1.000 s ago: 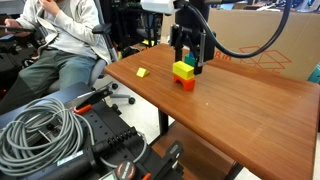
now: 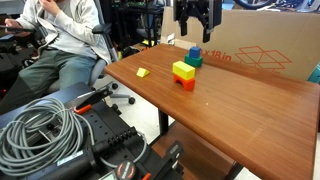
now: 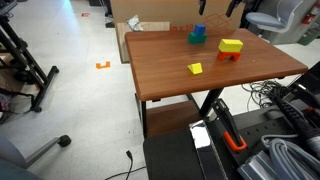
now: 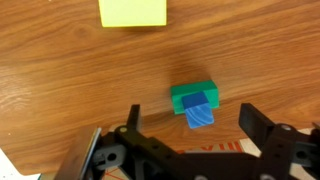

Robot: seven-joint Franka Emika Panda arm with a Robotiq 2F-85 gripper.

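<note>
A yellow block (image 2: 184, 70) rests on a red block (image 2: 186, 85) near the middle of the wooden table. Behind that stack, a blue block (image 2: 195, 51) sits on a green block (image 2: 193, 62). From above, the wrist view shows the blue block (image 4: 199, 112) on the green block (image 4: 188, 92), between and below my spread fingers. The yellow block (image 4: 133, 12) appears there at the top edge, hiding the red one. My gripper is open and empty, hanging clear above the blocks. A small yellow piece (image 2: 142, 72) lies alone on the table.
Much of the table (image 2: 250, 110) is bare, mainly right of the stacks in exterior view 1. A cardboard sheet (image 2: 260, 45) stands behind its far edge. Coiled grey cable (image 2: 40, 140) lies beside the robot's base, and someone sits in the background.
My gripper was low around the yellow block on the red one a second ago. It has risen and moved back, away from that stack, leaving the yellow block in place.
</note>
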